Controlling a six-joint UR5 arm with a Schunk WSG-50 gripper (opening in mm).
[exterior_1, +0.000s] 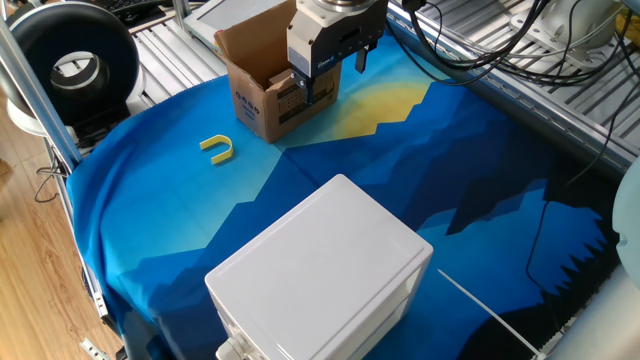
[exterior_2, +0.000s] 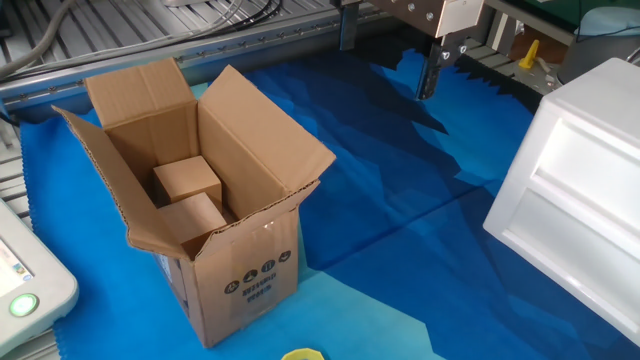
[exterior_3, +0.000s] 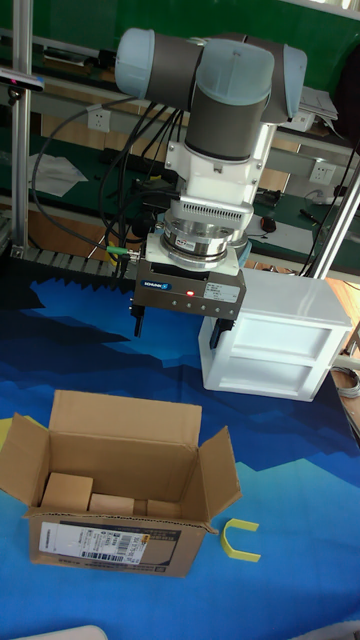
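My gripper (exterior_3: 176, 339) hangs in the air with its two black fingers (exterior_3: 137, 322) wide apart; it is open and empty. A cardboard box (exterior_2: 245, 285) stands upright on the blue cloth with its flaps spread. Inside it sit small cardboard blocks, among them one nearer block (exterior_2: 193, 217) and one farther block (exterior_2: 187, 180). In the third exterior view the gripper is above and behind the box, clear of it. A white drawer unit (exterior_1: 320, 255) stands apart from the box on the same cloth. A yellow U-shaped piece (exterior_1: 228, 149) lies beside the box.
Bare blue cloth (exterior_1: 160, 200) spreads between the box and the drawer unit. A thin white rod (exterior_1: 487, 308) lies beside the unit. Cables (exterior_1: 480, 62) run along the metal rail. A device with a green button (exterior_2: 24, 304) sits beside the box.
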